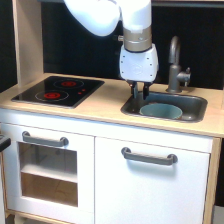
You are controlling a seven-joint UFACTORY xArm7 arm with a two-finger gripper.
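A teal round pan or bowl [161, 111] lies low in the dark sink [190, 107], at the right of the counter. My gripper [141, 93] hangs over the sink's left part, up and to the left of the teal vessel. Its dark fingers look spread apart, with nothing visible between them. They appear clear of the vessel, though the view is small and the dark sink behind hides the fingertips in part. Whether the vessel has a handle does not show.
A dark tap [175, 65] rises behind the sink, right of my arm. The black stovetop [60, 90] with two red burners is empty at the left. Bare wooden counter [108, 103] lies between stove and sink. White cupboards stand below.
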